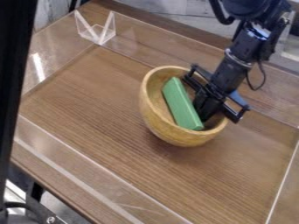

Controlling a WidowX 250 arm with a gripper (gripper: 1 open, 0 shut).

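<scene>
A round wooden bowl (159, 113) sits right of the middle of the wooden table. Inside it, on the left side, a green block (183, 104) lies tilted lengthwise. My gripper (212, 98) comes down from the upper right into the right part of the bowl, beside the green block. Its lower parts are dark against the bowl's shadowed inside, so whether anything is between the fingers cannot be seen.
The table (87, 114) is clear to the left and in front of the bowl. A clear plastic bracket (96, 28) stands at the back left. A dark post runs along the left edge of the view, and a grey wall is behind.
</scene>
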